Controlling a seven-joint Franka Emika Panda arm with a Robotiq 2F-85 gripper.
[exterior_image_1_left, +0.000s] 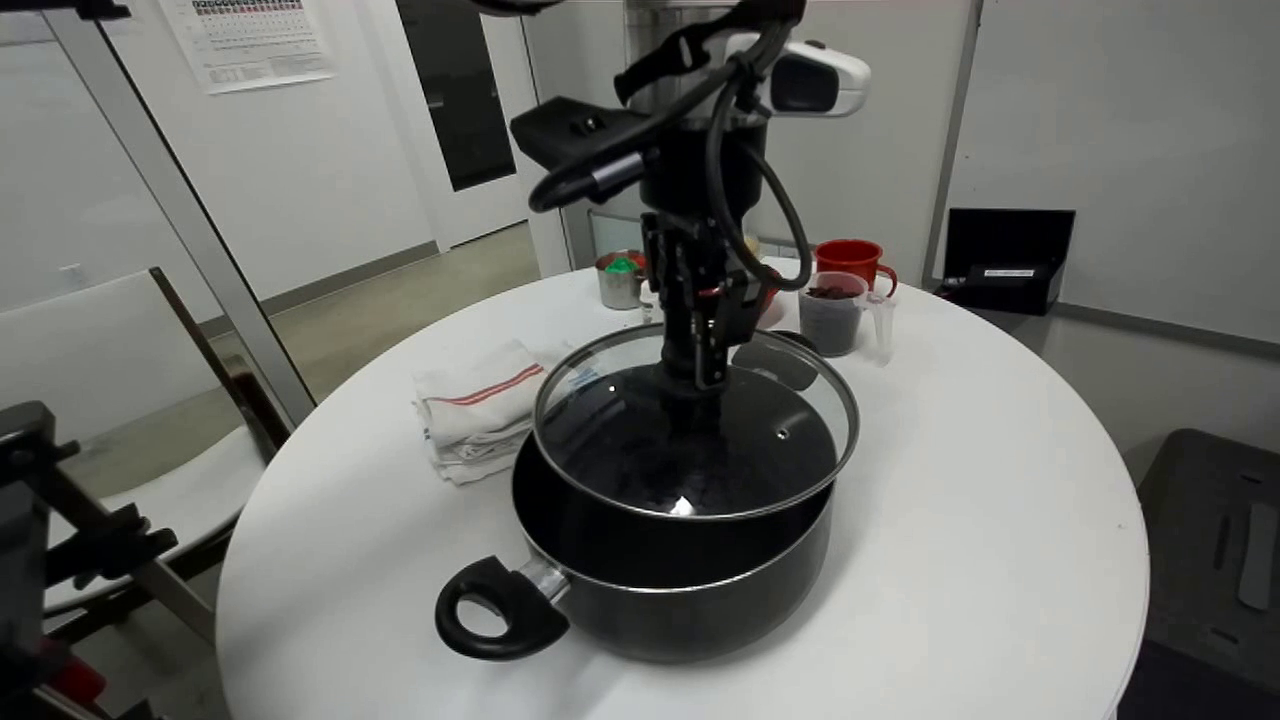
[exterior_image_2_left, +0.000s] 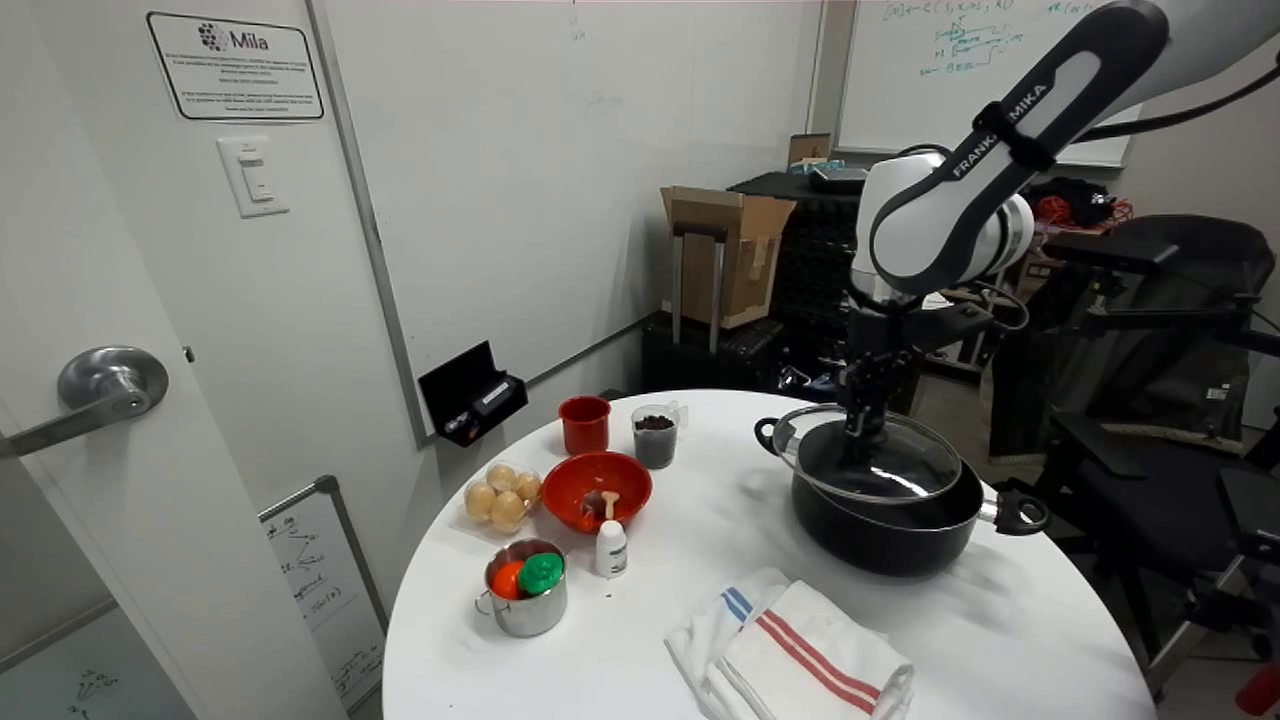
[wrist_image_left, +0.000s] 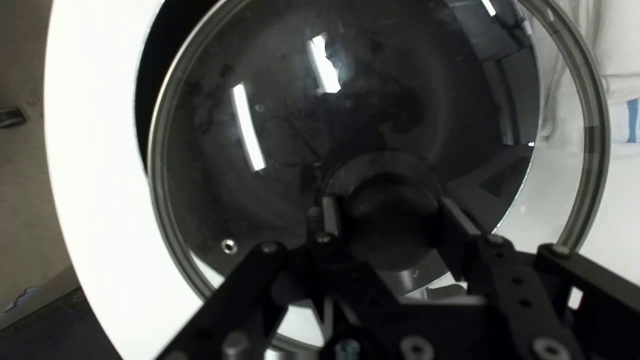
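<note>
My gripper (exterior_image_1_left: 696, 372) is shut on the black knob (wrist_image_left: 390, 222) of a round glass lid (exterior_image_1_left: 768, 438) with a metal rim. The lid hangs tilted over the black pot (exterior_image_1_left: 708, 618), set toward its back side in exterior view 1, so the pot's front interior shows uncovered. In exterior view 2 the lid (exterior_image_2_left: 876, 462) sits off-centre to the left above the pot (exterior_image_2_left: 876, 540). Whether the lid's rim touches the pot's far edge, I cannot tell. The wrist view shows the knob between the two fingers, with the lid filling most of the picture.
Folded towels (exterior_image_2_left: 804, 648) lie close to the pot. Farther off stand a steel cup (exterior_image_2_left: 528, 600), a white bottle (exterior_image_2_left: 612, 550), a red bowl (exterior_image_2_left: 630, 480), eggs (exterior_image_2_left: 504, 498), a red mug (exterior_image_2_left: 584, 426) and a measuring cup (exterior_image_2_left: 655, 444). Table right of the pot is clear in exterior view 1.
</note>
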